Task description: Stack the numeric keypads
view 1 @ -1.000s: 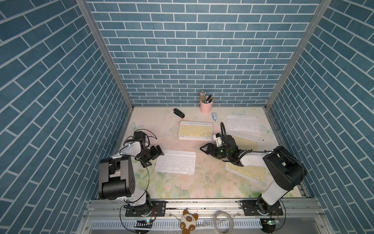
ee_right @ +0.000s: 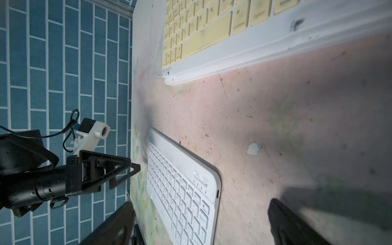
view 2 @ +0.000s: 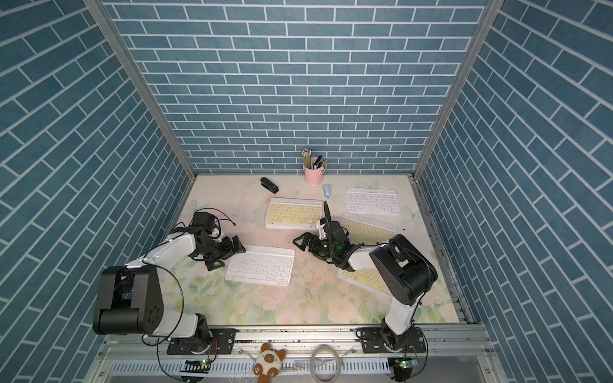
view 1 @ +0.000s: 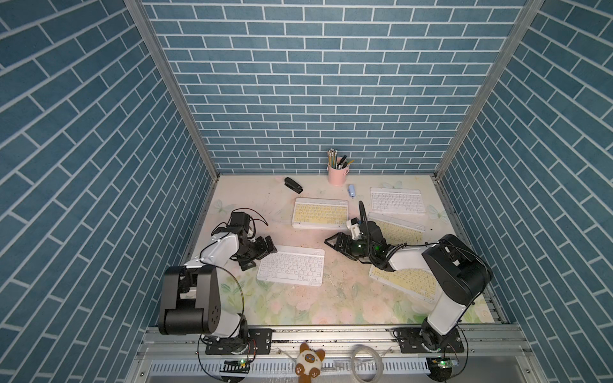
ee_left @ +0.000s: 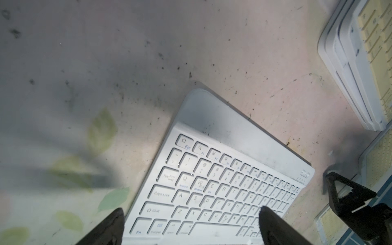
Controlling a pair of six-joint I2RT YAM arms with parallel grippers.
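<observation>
A white keyboard (view 1: 291,265) lies flat at the left-centre of the table. My left gripper (view 1: 260,254) is at its left end; in the left wrist view the fingers (ee_left: 108,228) stand wide apart, with part of the keyboard between them in the picture. Whether they touch it I cannot tell. Behind it, a yellow-keyed keyboard (view 1: 320,212) tops a stack with layered edges (ee_left: 345,61). To the right of the white keyboard, my right gripper is open, with bare table between its fingers.
Two yellow-keyed keyboards (view 1: 408,281) lie partly under the right arm, with another white keyboard (view 1: 397,201) at the back right. A black stapler (view 1: 293,185), a pink pencil cup (view 1: 337,173) and a small blue item (view 1: 351,190) stand along the back.
My left gripper has moved right, up to the white keyboard's left end, and that keyboard has shifted slightly right. The right arm has moved slightly left.
</observation>
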